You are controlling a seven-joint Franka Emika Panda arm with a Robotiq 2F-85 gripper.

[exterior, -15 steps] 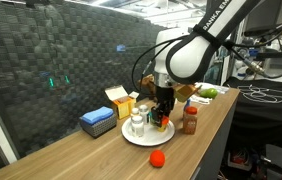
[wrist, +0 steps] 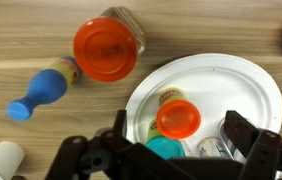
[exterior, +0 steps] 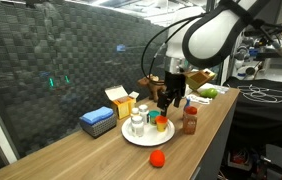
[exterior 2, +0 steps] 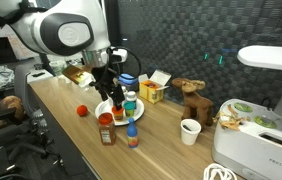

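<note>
A small orange-lidded container (wrist: 178,119) stands upright on the white plate (wrist: 226,78). Directly over it in the wrist view, my gripper is open, one finger on each side and nothing held. Exterior view 1 shows the gripper (exterior: 169,103) just above the container (exterior: 162,124), apart from it. A teal-lidded container (wrist: 165,148) sits beside the orange one, and a white-and-silver bottle (wrist: 213,148) is partly hidden by a finger. In exterior view 2 the arm partly covers the plate (exterior 2: 144,109).
Off the plate stand a red-lidded jar (exterior 2: 106,129), a blue bottle (exterior 2: 132,134) and a white cup (exterior 2: 190,131). A red ball (exterior: 157,158) lies near the table edge. Behind are a yellow box (exterior: 121,100) and a dark grey basket with a blue cloth on top. The table's near left is clear.
My gripper has moved up from around the orange-lidded container, which now shows more fully on the plate. Other objects look unmoved.
</note>
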